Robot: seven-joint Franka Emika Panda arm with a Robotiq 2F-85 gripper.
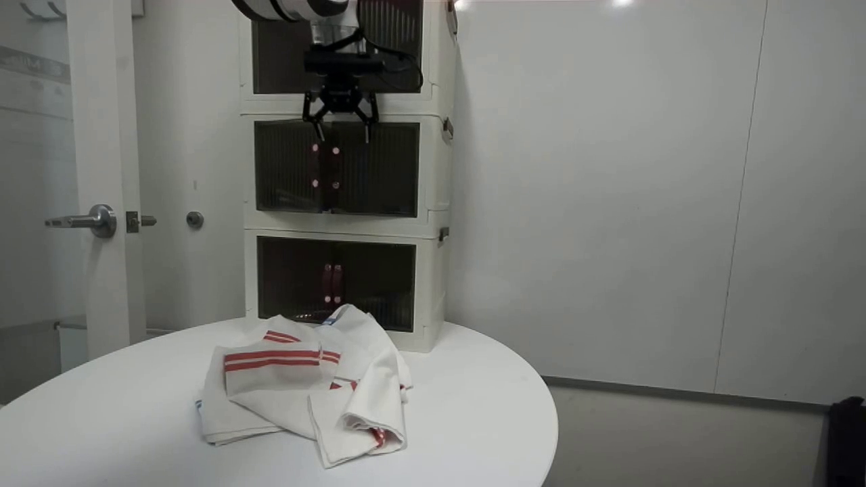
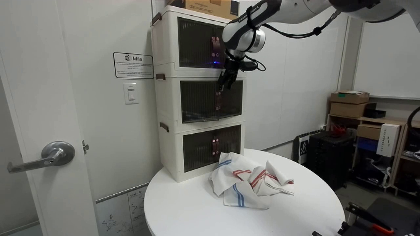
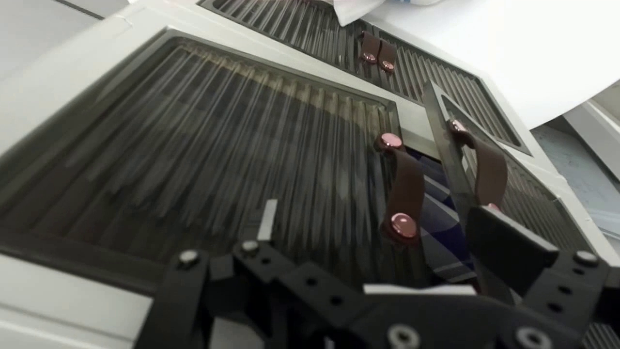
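My gripper [image 1: 345, 136] hangs in front of the upper part of the middle cabinet [image 1: 432, 166]. Its fingers stand apart in the wrist view, with nothing held between them. One dark ribbed door [image 3: 244, 157] with a brown strap handle [image 3: 408, 185] lies almost flush with the frame. The other door [image 3: 444, 134], with its own strap handle [image 3: 491, 168], stands slightly ajar, and something dark blue [image 3: 440, 212] shows through the gap. The handle straps lie beyond my fingers; contact with a door cannot be made out.
A crumpled white towel [image 1: 284, 389] with red and blue stripes lies on the round white table [image 1: 487, 414], against the lowest cabinet [image 1: 426, 288]. The top cabinet [image 2: 164, 35] rises behind my arm. Open space lies to the right, before the whiteboard [image 1: 601, 203].
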